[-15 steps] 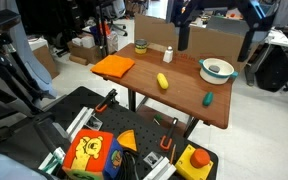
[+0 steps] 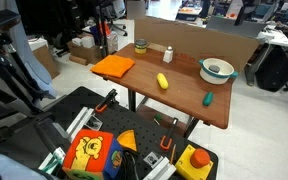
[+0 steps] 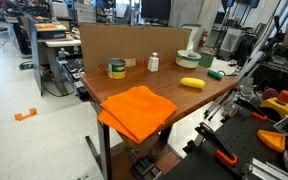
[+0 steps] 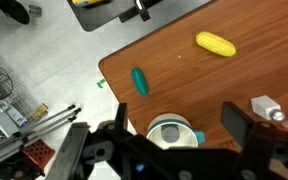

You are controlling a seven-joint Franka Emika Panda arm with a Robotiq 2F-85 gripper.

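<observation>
In the wrist view my gripper is open, its dark fingers spread wide over the table with nothing between them. Below them is a white pot (image 4: 171,130) with a greenish rim. A green, slender object (image 4: 140,82) lies on the wood to the pot's upper left. Farther right are a yellow, elongated object (image 4: 215,43) and a small white bottle (image 4: 267,107). From outside, the pot (image 2: 217,72), the yellow piece (image 2: 162,81) and the green piece (image 2: 208,99) rest apart on the brown table (image 2: 184,98).
An orange cloth (image 3: 137,110) lies at one end of the table, overhanging its edge. Nearby stands a tin can (image 3: 116,68). A cardboard panel (image 2: 199,41) walls off the back. Beside the table, a black bench (image 2: 124,118) holds clamps and a colourful box (image 2: 87,152). Mid-table wood is clear but for the yellow piece.
The dark gripper fingers have risen toward the top edge of exterior view 1 and are now almost out of it. The objects on the table have not moved.
</observation>
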